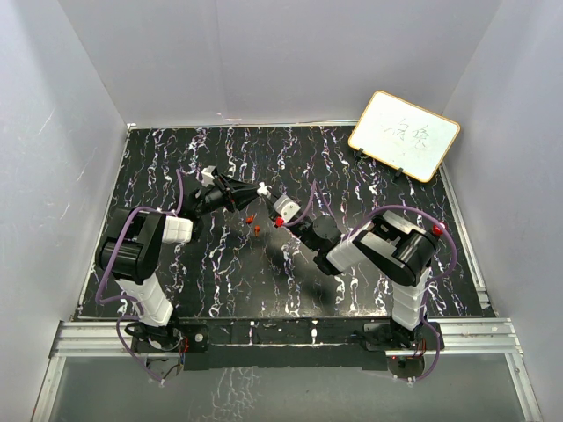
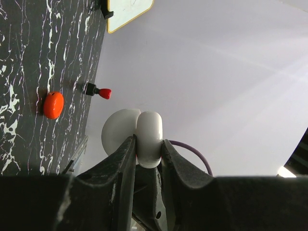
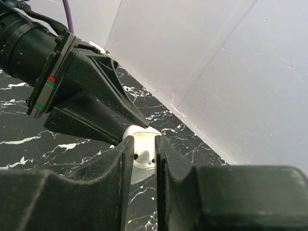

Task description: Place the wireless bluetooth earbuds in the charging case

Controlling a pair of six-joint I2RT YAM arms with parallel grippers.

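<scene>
The white charging case [image 3: 144,144] is up off the table where the two arms meet. My left gripper [image 1: 258,191] is shut on it from the left; the smooth white body [image 2: 149,137] shows between its fingertips, with a rounded white part beside it. From the right comes my right gripper [image 1: 271,198], also shut on the case, which fills the space between its fingers in the right wrist view. Two small dark spots show on the case face. Small orange-red pieces [image 1: 249,219] lie on the table below; a larger rounded one, perhaps their case, shows in the left wrist view.
A whiteboard [image 1: 405,134] leans at the back right. A red knob on a black base [image 2: 103,93] stands far right. Around and in front of the grippers the dark marbled table [image 1: 264,290] is mostly clear; grey walls enclose it.
</scene>
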